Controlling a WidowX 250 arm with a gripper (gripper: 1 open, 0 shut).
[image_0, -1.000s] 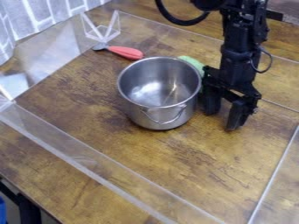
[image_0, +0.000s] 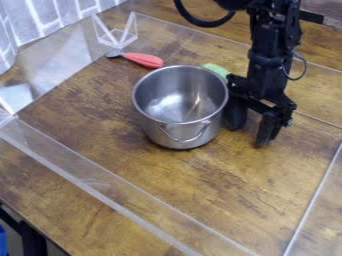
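The black gripper (image_0: 262, 112) is low over the wooden table at the right, close against the right side of a steel pot (image_0: 179, 110); its dark fingers stand apart, open. A green object (image_0: 217, 71) lies behind the pot, partly hidden by it and the arm.
A red-handled utensil (image_0: 140, 59) lies at the back left. Clear plastic edging runs along the left and lower right of the table. The front of the wooden table (image_0: 174, 200) is bare.
The arm and gripper have shifted very slightly, and the pot has shifted slightly to the left; the utensil looks unmoved.
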